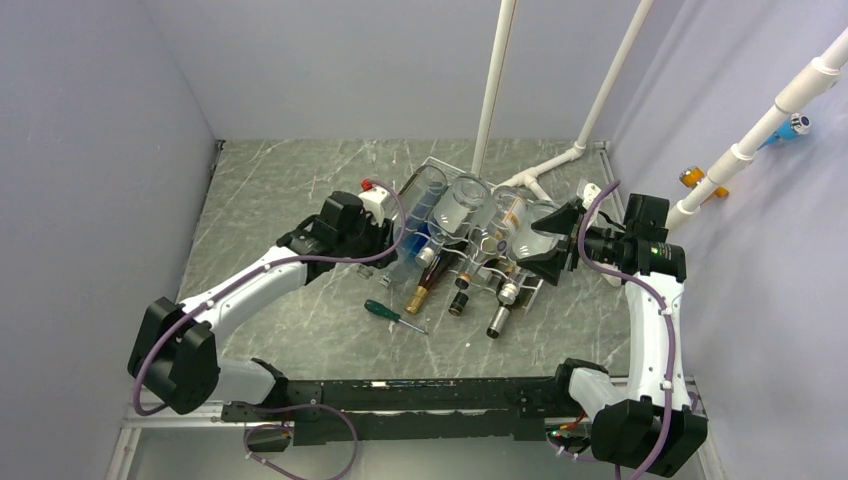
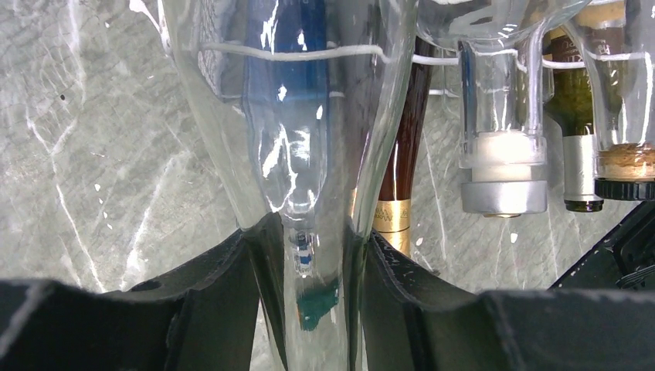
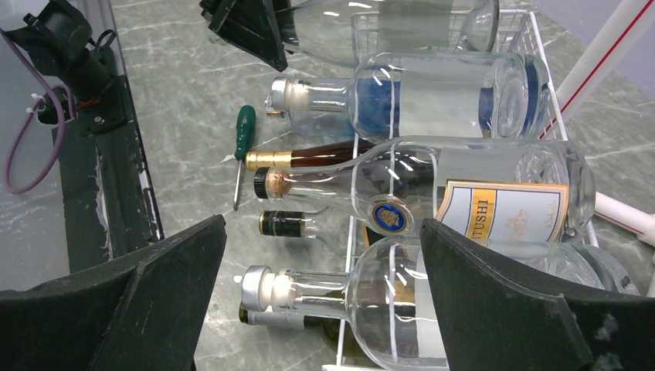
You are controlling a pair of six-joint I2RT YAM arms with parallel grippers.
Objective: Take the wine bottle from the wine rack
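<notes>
My left gripper is shut on the neck of a clear glass bottle (image 2: 193, 100), the leftmost of the row. In the right wrist view that clear bottle (image 3: 347, 27) lies over the far end of the white wire wine rack (image 3: 357, 247); whether it still touches the wires is unclear. My right gripper (image 1: 550, 245) stands open above the rack's right end, nothing gripped. Its dark fingers (image 3: 166, 286) spread wide over a clear bottle with a silver cap (image 3: 394, 301). Beside that lies a Tushi-labelled bottle (image 3: 502, 212).
A blue bottle (image 2: 286, 139) shows through the held glass. Close by are a brown bottle with a gold neck (image 1: 428, 280) and a green screwdriver (image 1: 385, 312) on the marble top. White pipes rise behind the rack. The marble at left is clear.
</notes>
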